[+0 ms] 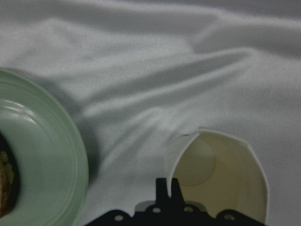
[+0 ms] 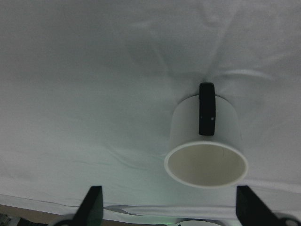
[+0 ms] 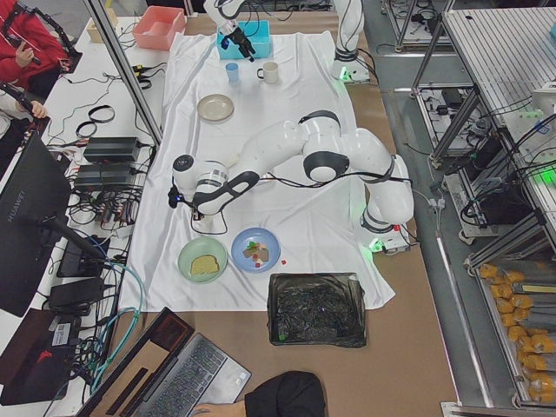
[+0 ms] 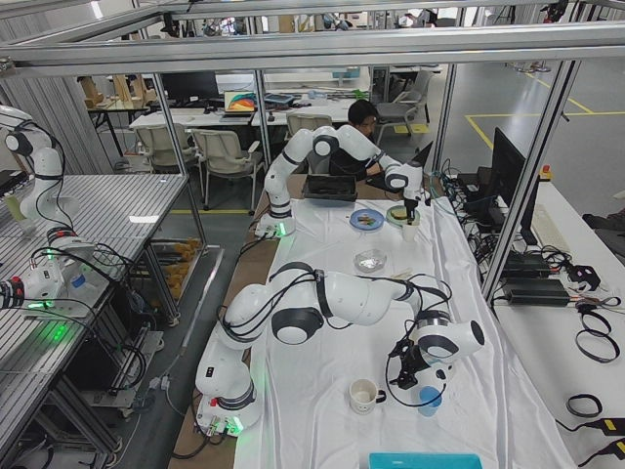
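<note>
My left gripper is shut on the rim of a white paper cup point(image 1: 221, 169), beside a green plate point(image 1: 42, 150) with food in the left wrist view. In the camera right view this cup point(image 4: 408, 232) is below that gripper. My right gripper is open, with nothing between its fingers, above a white mug point(image 2: 183, 127) with a dark handle lying across the right wrist view's middle. In the camera left view, the mug point(image 3: 270, 74) stands beside a blue cup point(image 3: 233, 74).
A blue plate point(image 3: 255, 265) with food, a black lined bin point(image 3: 317, 308) and a beige plate point(image 3: 215, 108) are around the white cloth. A cyan bin point(image 3: 261, 39) stands at the far end. The left arm spans the table's middle.
</note>
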